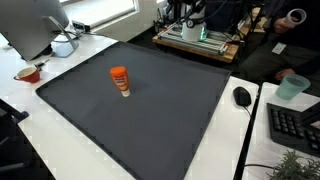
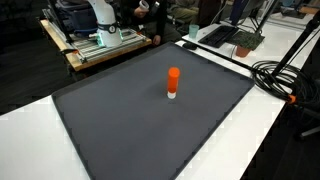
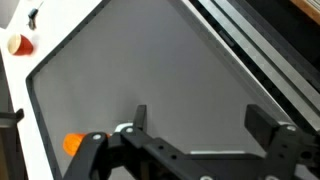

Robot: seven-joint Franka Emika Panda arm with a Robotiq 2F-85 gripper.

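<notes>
A small orange bottle with a white lower end [image 1: 121, 80] stands upright on the grey mat, toward its far left in exterior view 1. Exterior view 2 shows the same bottle [image 2: 173, 82] beyond the mat's middle. My gripper is open in the wrist view, its two black fingers wide apart with only grey mat visible between them. The bottle's orange part [image 3: 72, 143] lies to the left of the left finger [image 3: 135, 120], partly hidden by the gripper body. In the exterior views I cannot make out the fingers clearly.
The grey mat [image 1: 150, 120] is otherwise bare. A red cup [image 1: 29, 74] stands off its left side. A mouse [image 1: 242, 97], a keyboard [image 1: 293, 130] and a pale green cup [image 1: 292, 87] lie to the right. Coiled black cable [image 2: 280, 78] rests beyond the mat.
</notes>
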